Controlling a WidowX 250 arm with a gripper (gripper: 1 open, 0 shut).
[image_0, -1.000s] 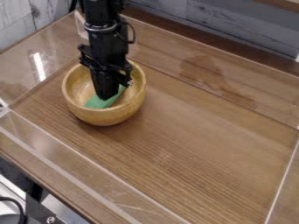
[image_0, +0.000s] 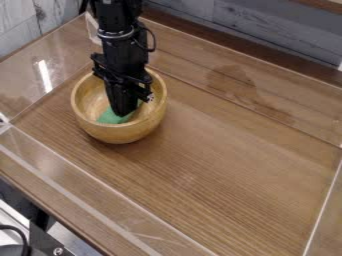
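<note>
A tan bowl (image_0: 95, 118) sits on the wooden table at the left. Inside it lies a green object (image_0: 115, 117), partly hidden by the black arm. My gripper (image_0: 128, 103) points down into the bowl, over the green object. Its fingertips are dark against the bowl's inside, so whether anything is between them is hard to see.
The wooden table (image_0: 227, 170) is clear to the right and in front of the bowl. A low pale wall runs along the back. Cables show at the lower left, off the table's edge.
The arm has shifted slightly within the bowl, and a little less of the green object's right part shows. The bowl stays about where it was.
</note>
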